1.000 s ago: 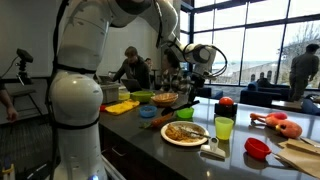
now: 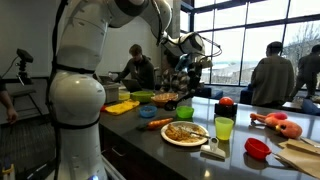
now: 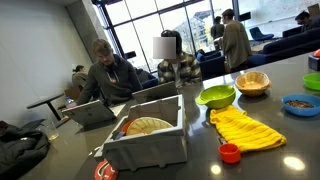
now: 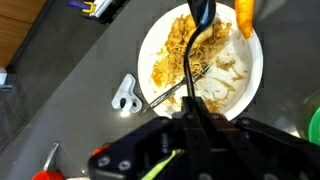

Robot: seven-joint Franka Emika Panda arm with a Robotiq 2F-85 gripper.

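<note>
In the wrist view my gripper is shut on the handle of a black spoon-like utensil (image 4: 188, 70). The utensil extends over a white plate (image 4: 158, 40) holding shredded yellow-brown food (image 4: 172, 62). A fork-like metal utensil (image 4: 180, 84) lies across the food. In exterior view 1 my gripper (image 2: 194, 72) is high above the table, behind the plate (image 2: 200, 143); the held utensil is too small to make out clearly there.
Near the plate lie a carrot (image 4: 244, 15) and a grey-white tool (image 4: 126, 94). A yellow-green cup (image 2: 224, 128), a red bowl (image 2: 257, 149) and a green bowl (image 2: 184, 113) stand around it. A grey bin (image 3: 150, 148) and yellow towel (image 3: 245, 128) are elsewhere on the table. People stand behind.
My arm and gripper have risen away from the table over the last second. The plate and the objects around it look unmoved.
</note>
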